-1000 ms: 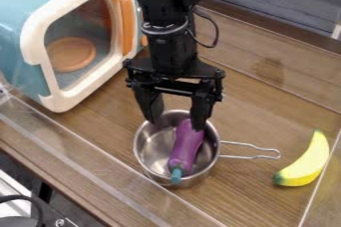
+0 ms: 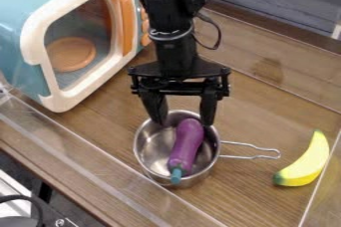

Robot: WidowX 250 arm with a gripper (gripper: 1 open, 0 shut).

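A purple toy eggplant with a teal tip lies in a steel pot with a wire handle pointing right. Directly above the pot hangs my black gripper, open, its two fingers apart over the upper end of the eggplant.
A blue-and-white toy oven stands at the back left. A yellow banana lies on the wooden table to the right of the pot. Bare wood shows behind and in front of them. A clear ledge runs along the left front edge.
The gripper has shifted slightly right and stays above the pot. The eggplant, pot and banana look unmoved.
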